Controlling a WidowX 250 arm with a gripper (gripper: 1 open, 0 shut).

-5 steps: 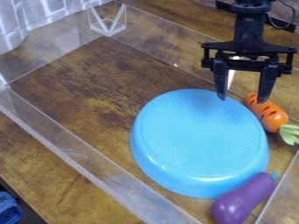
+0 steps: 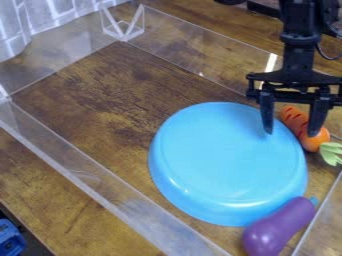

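My black gripper (image 2: 290, 116) hangs at the upper right, fingers pointing down and spread open, over an orange carrot (image 2: 315, 136) with pale green leaves. The carrot lies just right of a large light blue disc (image 2: 221, 165), probably an upturned plate or lid. A purple eggplant (image 2: 274, 228) lies at the lower right, beside the disc. I cannot tell whether the fingers touch the carrot.
Clear plastic walls (image 2: 80, 170) border the wooden work area. The wood at the left (image 2: 107, 110) is bare. A small blue object (image 2: 8, 240) sits at the lower left corner, outside the walls.
My gripper has moved right and down toward the carrot. The disc, carrot and eggplant look unmoved.
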